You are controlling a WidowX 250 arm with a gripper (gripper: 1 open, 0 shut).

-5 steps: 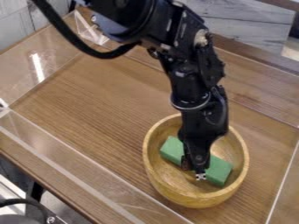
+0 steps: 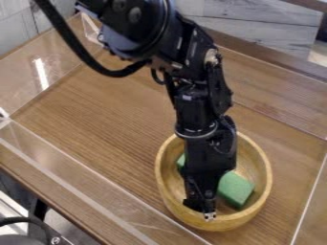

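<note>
My black gripper [image 2: 205, 199] reaches down into a yellow round bowl [image 2: 250, 211] at the lower right of the camera view, its tips low inside near the front-left part. A green block [image 2: 235, 189] lies in the bowl, showing to the right of the gripper, with another bit of green behind it on the left. The gripper hides much of the block and the bowl's middle. I cannot see clearly whether anything is between the fingers.
The wooden table [image 2: 96, 134] is clear to the left and behind the bowl. Its left edge has a transparent strip, with dark cables at the lower left. A pale wall stands at the back.
Over the last second my gripper has come down and toward the front-left in the bowl, covering more of the green block.
</note>
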